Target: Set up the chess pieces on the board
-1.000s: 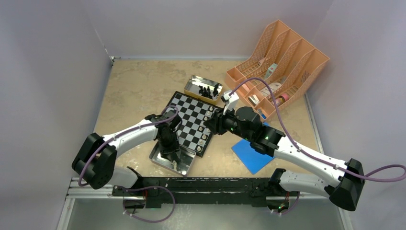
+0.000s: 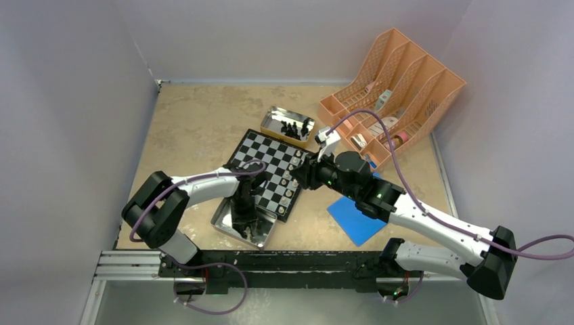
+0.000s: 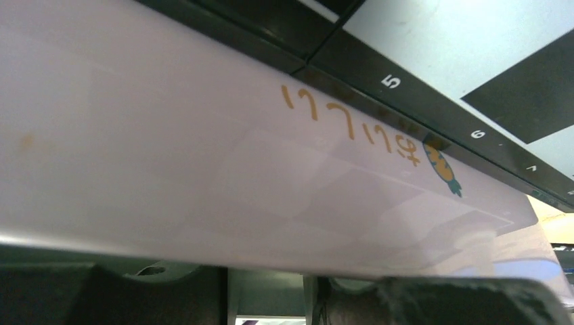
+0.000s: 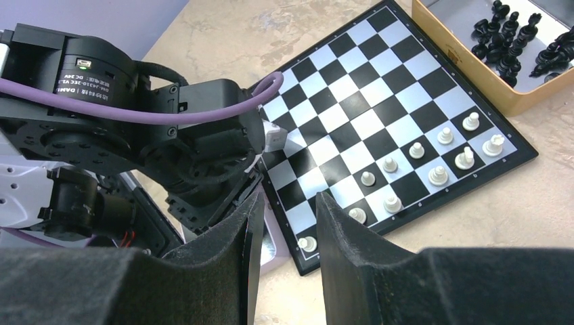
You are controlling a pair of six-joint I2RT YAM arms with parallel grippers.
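The chessboard (image 4: 325, 128) lies mid-table with several white pieces, among them a pawn (image 4: 416, 150) and a taller piece (image 4: 494, 145), along its right side. Black pieces (image 4: 508, 40) lie jumbled in a box (image 4: 467, 68) beyond the board. My left gripper (image 2: 247, 231) is down over the metal tray (image 2: 265, 233) at the board's near-left side. In the left wrist view a gap shows between its fingers; nothing is visible there, though the tips are largely hidden. Above the board's right edge, my right gripper is open and empty.
A blue sheet (image 2: 359, 222) lies right of the board, beneath the right arm. An orange slotted rack (image 2: 413, 74) occupies the back right. The table's back left is clear. My left arm covers the board's near-left edge.
The left arm has shifted right, and its gripper has moved a little right and toward the near side of the tray. My right arm stays essentially still.
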